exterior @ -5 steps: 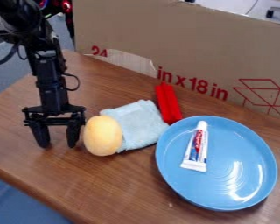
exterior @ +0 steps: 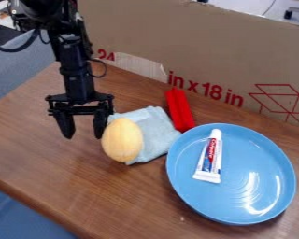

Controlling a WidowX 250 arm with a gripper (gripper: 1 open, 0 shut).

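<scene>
My black gripper (exterior: 83,125) stands open, fingers pointing down, just behind and left of a yellow, egg-shaped object (exterior: 122,139), with nothing visible between the fingers; the right finger is at or near that object. The yellow object rests at the edge of a folded light-blue cloth (exterior: 155,131). A red object (exterior: 181,108) lies behind the cloth. To the right, a white toothpaste tube (exterior: 209,155) lies on a blue plate (exterior: 258,191).
The wooden table (exterior: 90,196) has free room at the front left. A large cardboard box (exterior: 202,51) stands along the back. The table's left front edge drops toward a blue surface below.
My gripper has risen and moved right and back, toward the cloth. The yellow object has shifted slightly to the right.
</scene>
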